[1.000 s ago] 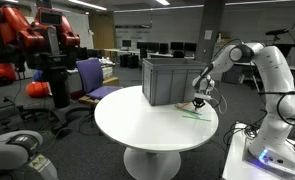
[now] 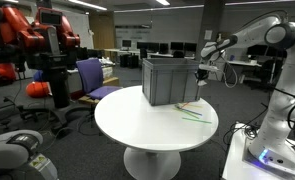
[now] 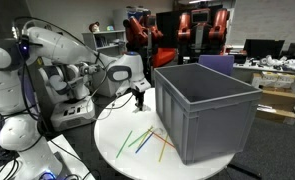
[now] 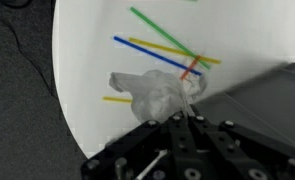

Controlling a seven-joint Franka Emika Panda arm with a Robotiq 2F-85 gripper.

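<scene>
A crumpled whitish piece of thin tissue or plastic (image 4: 149, 94) hangs at the fingertips in the wrist view, with my gripper shut on it. In exterior view 2 the gripper (image 3: 140, 100) is above the table, left of a large grey bin (image 3: 195, 125). Exterior view 1 has the gripper (image 2: 202, 74) near the height of the bin's rim, just off its right side. The held piece is too small to make out clearly in the exterior views.
Several thin sticks lie on the round white table (image 2: 137, 125), among them a green stick (image 3: 124, 144), a blue stick (image 4: 155, 54) and a red stick (image 4: 191, 68). The bin's tall walls rise beside the arm. The table's near part is bare.
My gripper has risen from low over the sticks at the table to about the bin's rim height. The bin and table have not moved.
</scene>
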